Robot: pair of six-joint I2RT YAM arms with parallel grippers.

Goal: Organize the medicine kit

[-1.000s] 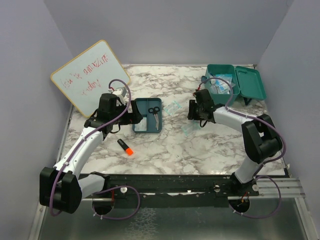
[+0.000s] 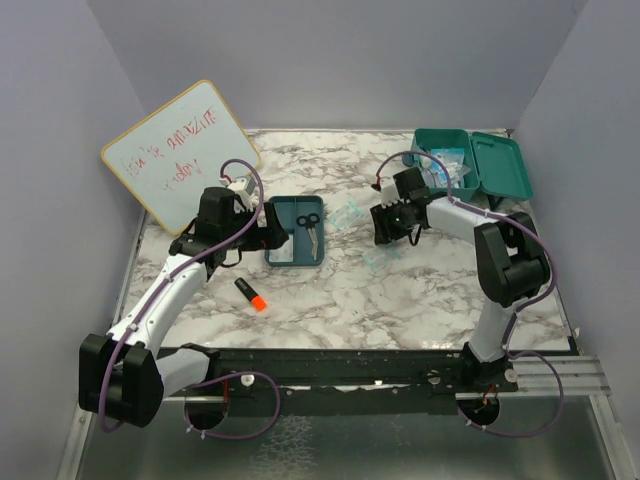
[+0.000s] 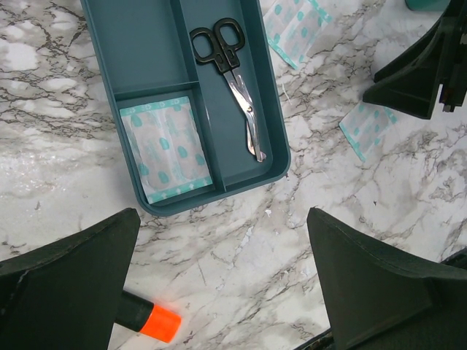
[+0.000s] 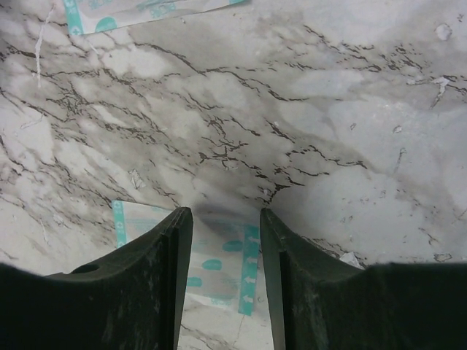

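Observation:
A divided blue-grey tray [image 3: 116,60] holds black-handled scissors [image 3: 235,93] in its right compartment and a white-and-teal packet [image 3: 166,148] in its lower left one. A second packet [image 2: 346,215] lies right of the tray; a third [image 4: 150,226] lies nearer, beneath my right gripper, whose open fingers are over that packet's far edge with nothing held. My left gripper hangs open at the tray's left and front, above the table, holding nothing.
A green box [image 2: 439,140] with packets inside stands at back right, its lid [image 2: 505,165] beside it. A whiteboard [image 2: 170,145] leans at back left. A black-and-orange marker [image 2: 251,294] lies at front left. The front middle is clear.
My right gripper has moved slightly left and toward the front over the nearer packet, its arm shifting with it. The left arm shows no clear movement.

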